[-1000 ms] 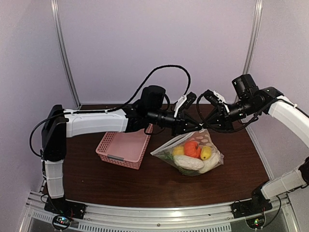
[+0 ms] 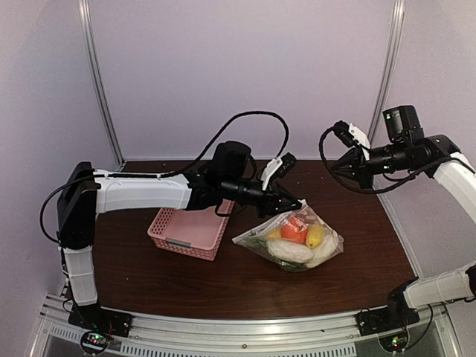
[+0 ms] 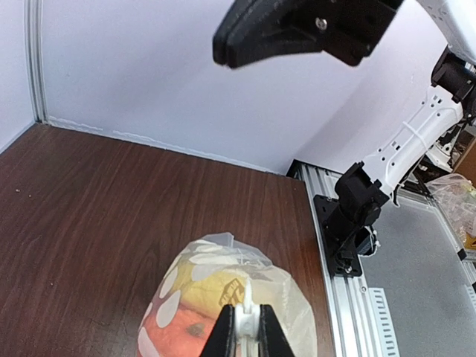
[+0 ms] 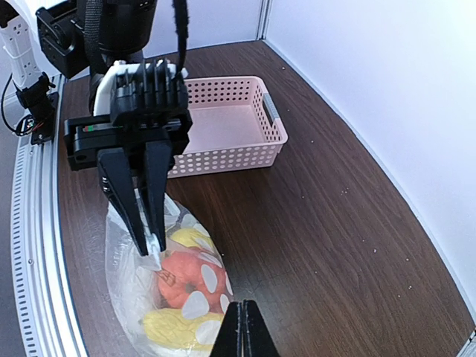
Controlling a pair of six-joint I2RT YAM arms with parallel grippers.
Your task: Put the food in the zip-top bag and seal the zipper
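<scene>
The clear zip top bag [image 2: 288, 262] lies on the table with food inside. A red-orange piece [image 2: 294, 230], a yellow piece [image 2: 315, 236] and a pale lump [image 2: 290, 251] show through the plastic. At the bag's upper corner my left gripper [image 2: 297, 203] is shut on the white zipper tab [image 3: 247, 321], whose thin tip sticks out past the fingers. Up and to the right, clear of the bag, hangs my right gripper [image 2: 343, 169]. Its fingertips [image 4: 251, 314] are together in the right wrist view with nothing between them, and the tab is outside them.
A pink basket [image 2: 187, 229], which looks empty, stands left of the bag, partly under the left arm. Bare dark wood table [image 2: 364, 256] lies to the bag's right and in front of it.
At the bag's upper corner, the fingers of my right gripper closed without catching the white zipper tab. My right gripper has moved up and to the right, away from the left gripper and the tab. The left gripper has moved slightly left and down.
</scene>
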